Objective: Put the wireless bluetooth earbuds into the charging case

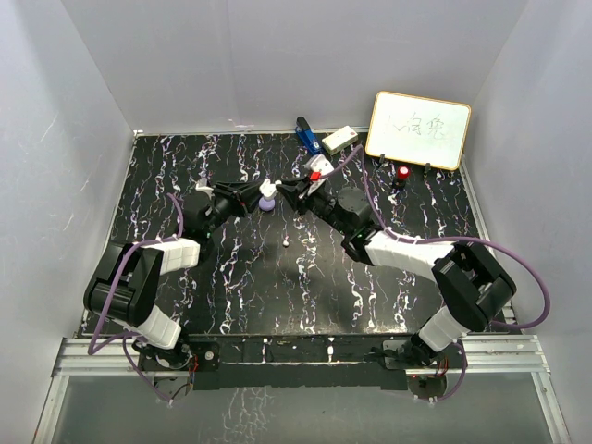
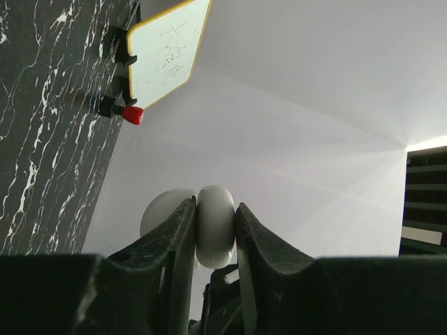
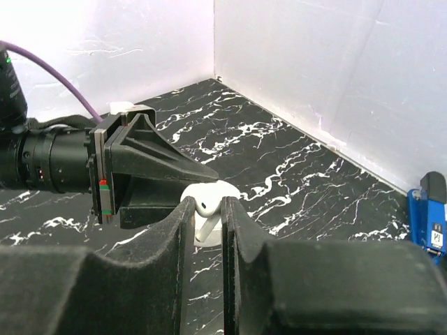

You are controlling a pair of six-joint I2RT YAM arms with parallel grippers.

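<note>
The white charging case (image 3: 222,190) is pinched in my left gripper, which is shut on it above the table. A white rounded part, perhaps its lid, shows behind it in the left wrist view. My right gripper is at the case. Between its fingertips is a white earbud (image 3: 207,225), head against the case and stem pointing back between the fingers; whether the fingers press on it or stand slightly clear cannot be told. How deep the head sits is hidden. In the top view both grippers (image 1: 278,187) nearly meet.
Beneath the grippers lies a purple round object (image 1: 267,203). A small white piece (image 1: 286,243) rests on the marbled table. Toward the back are a blue stapler (image 1: 307,136), a pale box (image 1: 339,140), a whiteboard (image 1: 418,129) and a red-topped item (image 1: 402,173). The front of the table is clear.
</note>
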